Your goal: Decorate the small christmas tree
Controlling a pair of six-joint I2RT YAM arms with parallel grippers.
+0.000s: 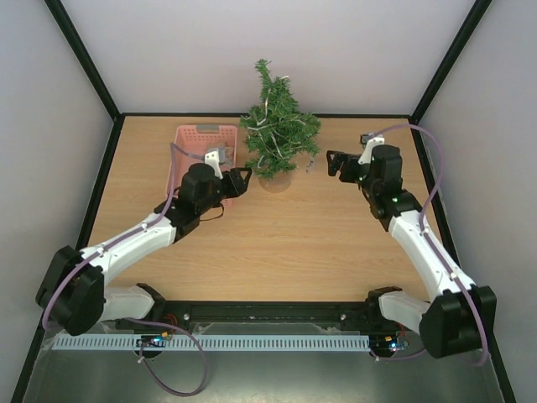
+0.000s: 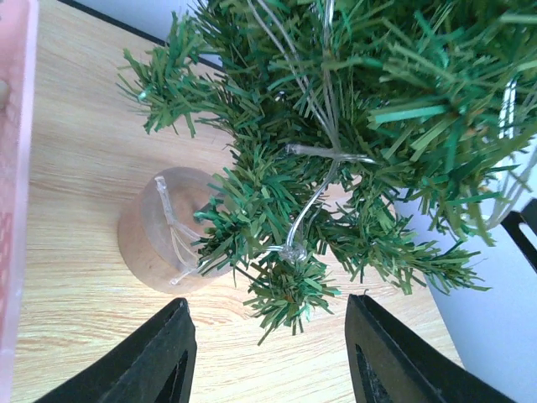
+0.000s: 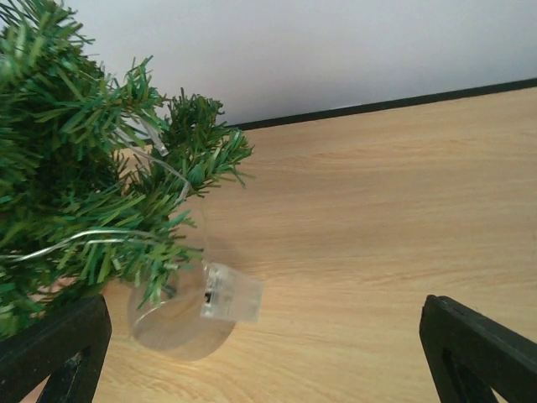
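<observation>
The small green tree (image 1: 281, 126) leans in its clear round base (image 1: 275, 183) at the back of the table. A string of thin clear wire (image 2: 323, 109) winds through its branches, with a piece of it inside the base. Just left of the tree, my left gripper is open, a low branch tip beyond its fingers and nothing held. On the right side, my right gripper stands wide open and empty, apart from the tree. A small clear box (image 3: 232, 294) shows beside the base in the right wrist view.
A pink basket (image 1: 178, 155) stands at the back left, partly covered by my left arm, with a greyish item (image 1: 220, 153) inside. The middle and front of the table (image 1: 277, 252) are bare. Walls close in the back and sides.
</observation>
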